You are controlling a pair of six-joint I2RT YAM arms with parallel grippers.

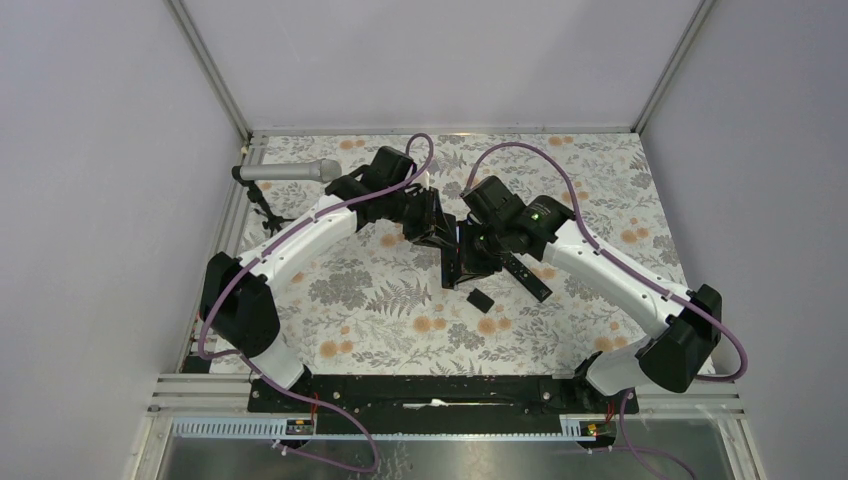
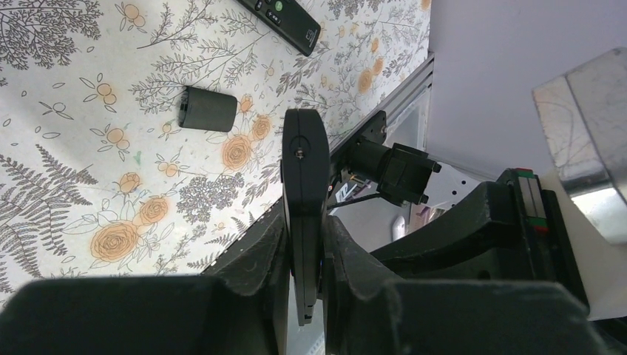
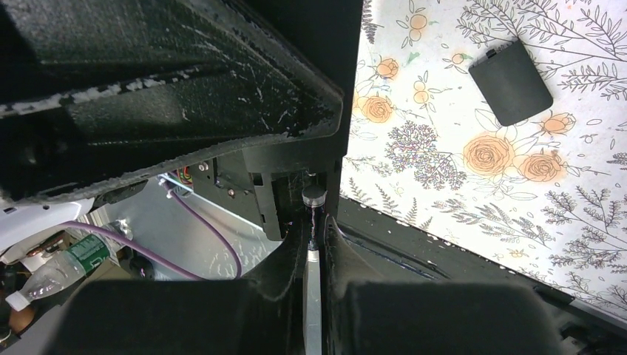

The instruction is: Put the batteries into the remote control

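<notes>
My left gripper is shut on a black remote (image 2: 302, 159), seen edge-on in the left wrist view and held upright at the table's middle in the top view. My right gripper meets it from the right, shut on a small battery (image 3: 313, 200), whose end is at the remote's open compartment (image 3: 270, 194); whether it is seated I cannot tell. The black battery cover (image 3: 510, 81) lies loose on the patterned table.
A second remote (image 1: 525, 280) lies on the table (image 1: 360, 300) to the right of the grippers. A grey cylinder on a stand (image 1: 280, 171) is at the back left. The front middle is clear.
</notes>
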